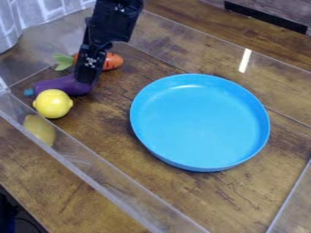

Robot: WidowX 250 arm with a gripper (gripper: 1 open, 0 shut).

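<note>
The dark gripper [87, 65] hangs at the upper left, open, over the purple eggplant [71, 86] and just in front of the orange carrot [112, 60], which it partly hides. A yellow lemon [53, 104] lies in front of the eggplant. Whether the fingers touch the eggplant cannot be made out.
A large blue plate [199, 122] fills the middle right of the wooden table [231, 200]. The lemon's reflection shows at the left in the clear barrier. Bare wood surrounds the plate.
</note>
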